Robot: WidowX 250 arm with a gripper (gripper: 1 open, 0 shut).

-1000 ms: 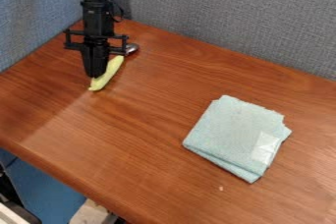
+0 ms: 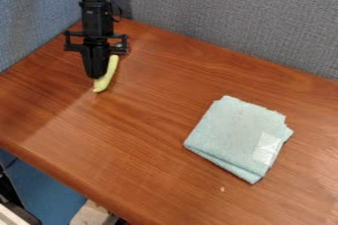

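My black gripper (image 2: 97,69) reaches down at the upper left of the wooden table, its fingertips low beside a pale yellow elongated object (image 2: 106,79), which looks like the handle of a utensil. The object lies slanted along the right side of the fingers, its upper part partly behind the gripper. Whether the fingers are shut on it cannot be told. A folded pale mint cloth (image 2: 232,134) lies flat on the right part of the table.
The wooden table (image 2: 145,160) is clear through its middle and front. A grey padded wall (image 2: 224,22) runs along the back, a blue-grey one (image 2: 30,32) along the left.
The yellow object and gripper have shifted very slightly. A small silvery thing seen behind the gripper about a second ago is now hidden or barely visible.
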